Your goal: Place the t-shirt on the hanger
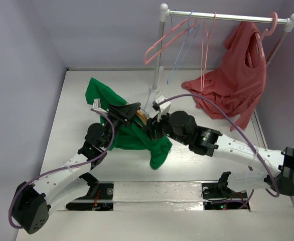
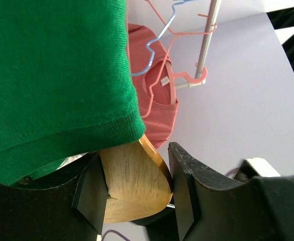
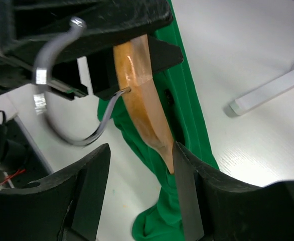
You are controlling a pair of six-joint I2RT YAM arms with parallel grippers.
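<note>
The green t-shirt (image 1: 157, 153) lies across the middle-left of the table and fills the upper left of the left wrist view (image 2: 51, 75). My left gripper (image 1: 133, 113) is shut on a wooden hanger, whose hook shows in the right wrist view. My right gripper sits right of the left one, part open around the lower end of the wooden hanger (image 3: 147, 110); whether its fingers touch it I cannot tell.
A white rail (image 1: 227, 16) at the back holds pink and blue hangers and a red shirt (image 1: 222, 90) at the right. The bare table (image 1: 71, 125) shows at the left. A white foot bar (image 3: 262, 90) lies near the rack's post.
</note>
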